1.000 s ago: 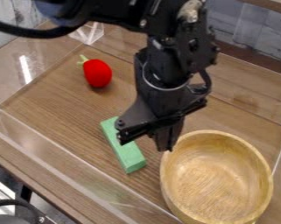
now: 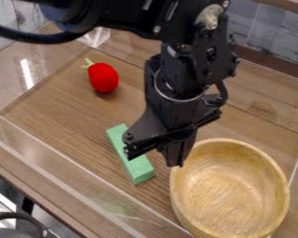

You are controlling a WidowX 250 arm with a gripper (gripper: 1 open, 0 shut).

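The black gripper (image 2: 176, 154) is in the middle of the view, pointing down beside the left rim of a wooden bowl (image 2: 228, 200). It is shut, with nothing visible between its fingers. A light green block (image 2: 136, 165) lies on the wooden table just left of and below the gripper, partly behind it. A red tomato-like vegetable (image 2: 103, 79) with a green stem lies farther back on the left.
The wooden table (image 2: 58, 130) has free room on the left and at the back right. Clear plastic edges run along its left side. A dark cable (image 2: 8, 216) shows at the bottom left corner.
The gripper has shifted very slightly over the last second, staying beside the bowl. The block, bowl and red vegetable have not moved.
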